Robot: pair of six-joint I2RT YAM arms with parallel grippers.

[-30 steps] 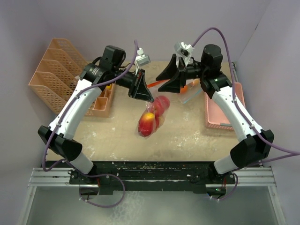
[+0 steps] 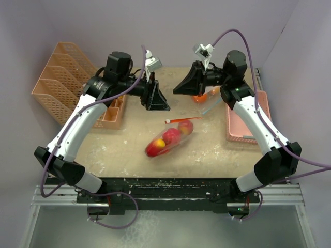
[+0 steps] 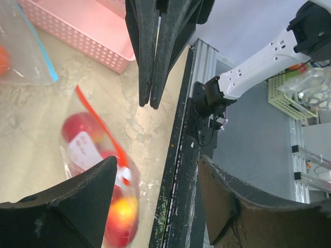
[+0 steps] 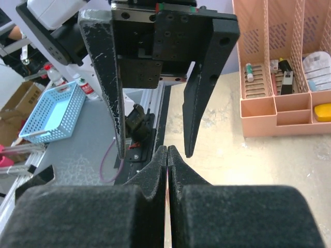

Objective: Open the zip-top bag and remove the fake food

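A clear zip top bag (image 2: pixel 173 137) with an orange-red top strip (image 2: pixel 182 120) rests on the table, holding red and yellow fake fruit (image 2: pixel 155 147). In the left wrist view the bag (image 3: pixel 77 119) appears below the fingers, its strip diagonal and a white label (image 3: pixel 84 151) beside it. My left gripper is open with nothing in its fingers. Across from it, above the bag's far side, my right gripper is shut, its tips meeting and empty. Whether the bag's seal is parted cannot be made out.
Behind the right gripper lies a second clear bag (image 3: pixel 26 62) with a blue edge and orange food. A pink basket (image 2: pixel 232 124) stands at the right, and a tan rack (image 2: pixel 62 77) at the left. The table's front is clear.
The left gripper has opened and the right gripper has shut. My right gripper missed the bag's orange-red top strip, and its fingers came together with nothing between them. The bag, earlier hanging by its strip from the left gripper, now lies on the table, clear of both.
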